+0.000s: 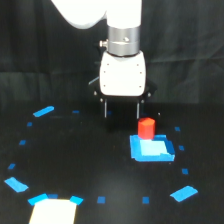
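A small red block (146, 128) stands at the back edge of a blue square (169, 153) with a white patch (153, 148) on it, right of centre. My gripper (122, 112) hangs from the white hand (122, 76), above and to the left of the red block. Its dark fingers are hard to make out against the black backdrop, but they stand apart with nothing visible between them. The gripper looks open and clear of the block.
A cream-coloured object (53, 212) is cut off by the bottom edge at left. Strips of blue tape (16, 184) and small blue marks (101, 200) dot the black table. The middle of the table is otherwise bare.
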